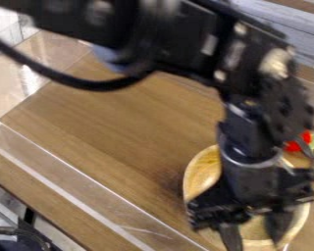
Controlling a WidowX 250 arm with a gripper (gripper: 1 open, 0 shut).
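The black robot arm, blurred, reaches down from the top with my gripper (251, 231) low over a pale wooden bowl (199, 176) at the bottom right. Its fingers point down into the bowl, and they are part open. The gripper covers much of the bowl, hiding what is inside. A red object (298, 145) with a pale green part lies behind the arm, just beyond the bowl on the right.
The wooden counter (94, 137) is clear across the left and middle. A metal-edged strip runs along the front left, and a blue-grey object is partly visible behind the arm at the back.
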